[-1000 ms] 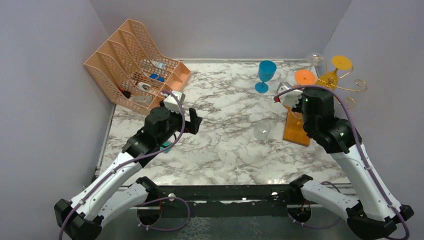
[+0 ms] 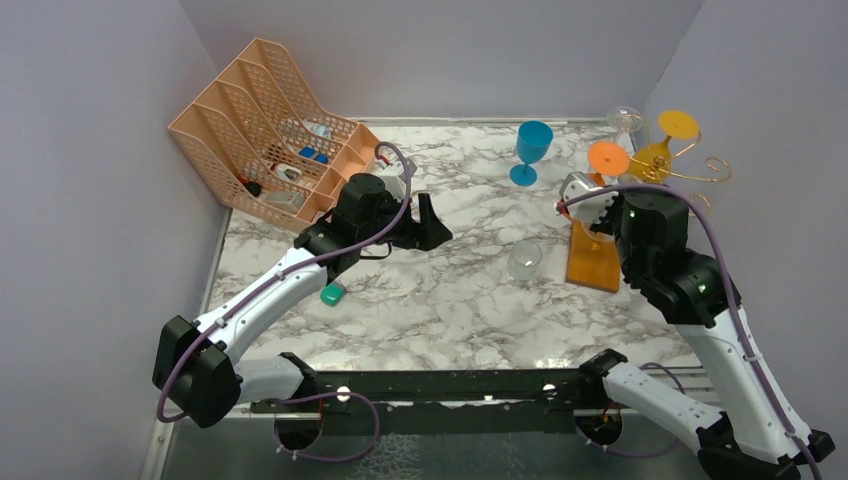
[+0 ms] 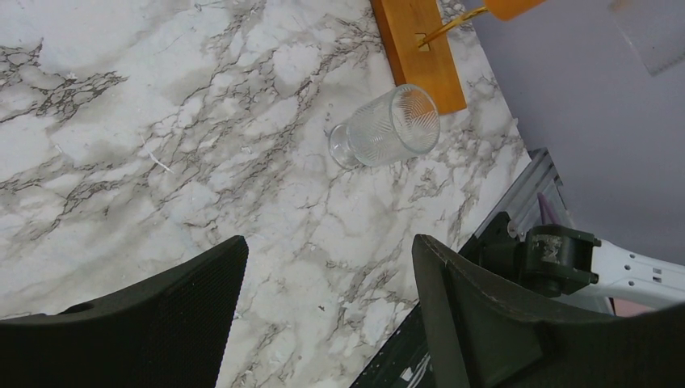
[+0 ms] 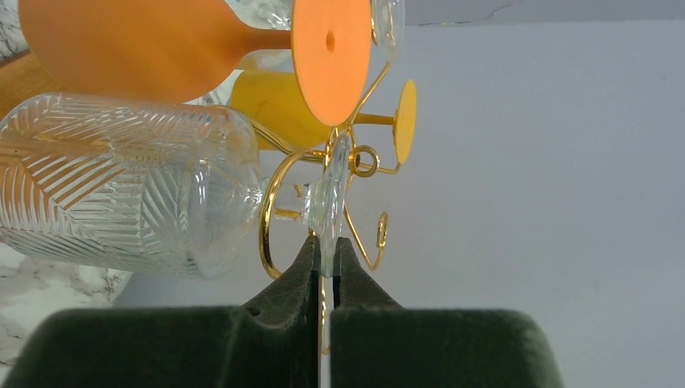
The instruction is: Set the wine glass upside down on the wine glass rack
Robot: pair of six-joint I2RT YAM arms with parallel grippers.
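My right gripper is shut on the base of a clear patterned wine glass (image 4: 137, 190), held sideways in the right wrist view, with its stem in a gold hook of the rack (image 4: 275, 170). Whether the rack bears it I cannot tell. In the top view my right arm hides much of this. My left gripper stands open over bare table, its fingers apart and empty. Another clear glass (image 3: 392, 129) stands ahead of it, short of the rack's wooden base (image 2: 590, 262).
Orange (image 2: 607, 157) and yellow (image 2: 678, 124) glasses hang upside down on the rack. A blue goblet (image 2: 533, 140) stands at the back. A peach organizer (image 2: 240, 90) fills the back left; a small green object (image 2: 331, 293) lies in front of it. The middle table is clear.
My left gripper has moved right and toward the back, toward the table's middle. My right gripper has shifted slightly to the right, at the rack.
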